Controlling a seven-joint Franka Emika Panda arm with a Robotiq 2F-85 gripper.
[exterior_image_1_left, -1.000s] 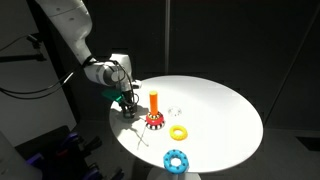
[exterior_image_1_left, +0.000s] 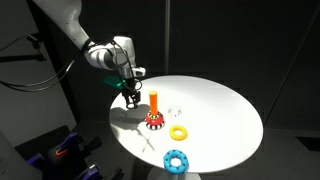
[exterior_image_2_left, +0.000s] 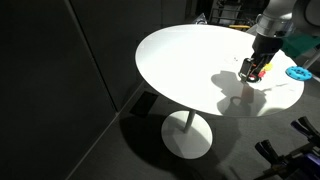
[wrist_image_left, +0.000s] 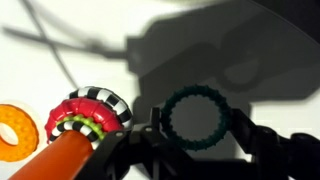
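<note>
A dark green, bumpy ring (wrist_image_left: 194, 90) sits between the fingers of my gripper, which is shut on it. In exterior view 1 the gripper (exterior_image_1_left: 131, 99) hangs over the left part of the white table, left of the stacking toy. That toy has an orange post (exterior_image_1_left: 154, 100) standing upright on a red base with a black-and-white edge (exterior_image_1_left: 155, 121). From the wrist, the orange post (wrist_image_left: 62, 155) and red base (wrist_image_left: 75, 108) appear to the left of the held ring, apart from it.
On the table (exterior_image_1_left: 215, 105) lie a yellow ring (exterior_image_1_left: 178, 132) right of the toy and a blue ring (exterior_image_1_left: 176, 161) near the front edge. A small pale object (exterior_image_1_left: 174, 111) is behind the toy. The table's right side is clear.
The gripper has risen from low over the table and shifted slightly right, with the green ring now held. The toy and the other rings have stayed in place.
</note>
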